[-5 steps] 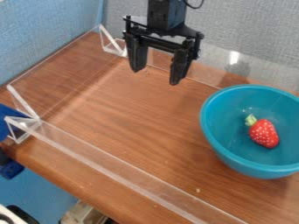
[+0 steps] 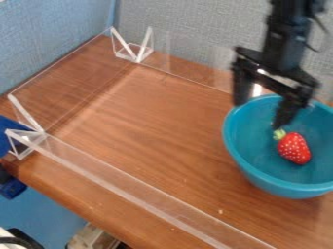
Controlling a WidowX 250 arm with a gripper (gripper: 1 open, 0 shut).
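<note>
My black gripper (image 2: pixel 266 97) is blurred at the upper right, open, hanging over the turquoise bowl (image 2: pixel 247 165). A red strawberry (image 2: pixel 294 151) with a pale green top lies inside the bowl, below the gripper. Whether anything touches the fingers is hard to tell through the blur.
The wooden table (image 2: pixel 130 131) is bare to the left of the bowl, bordered by clear plastic rails with white corner brackets (image 2: pixel 26 136). A blue object (image 2: pixel 11 180) is partly seen at the left edge. Grey textured walls stand behind.
My gripper has moved right and down from above the middle of the table to over the bowl. The bowl and strawberry look unmoved.
</note>
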